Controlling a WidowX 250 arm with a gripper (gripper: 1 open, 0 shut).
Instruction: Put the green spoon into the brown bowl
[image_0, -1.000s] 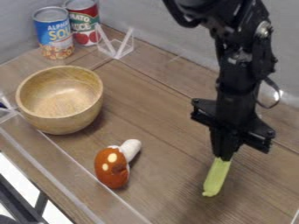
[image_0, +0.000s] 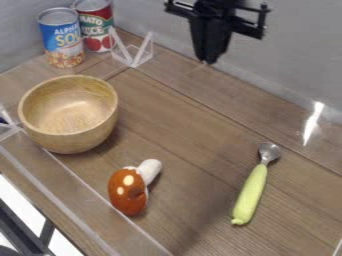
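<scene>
The green spoon (image_0: 251, 190) lies on the right side of the table, its silver head pointing away and its thick handle toward the front. At the left stands the brown bowl (image_0: 68, 115), round and empty inside. My black gripper (image_0: 207, 58) is high at the top of the view, well away from both spoon and bowl. No object shows at its tip, but its fingers blend into one dark shape, so whether they are apart is unclear.
An orange toy mushroom (image_0: 131, 188) with a white stem lies front centre. Two soup cans, one blue (image_0: 62, 40) and one red (image_0: 95, 24), stand at the back left beside a clear plastic stand (image_0: 131, 48). The table's middle is bare.
My gripper has risen from over the spoon and drawn back toward the top and left of the view. The spoon, bowl and mushroom lie unmoved.
</scene>
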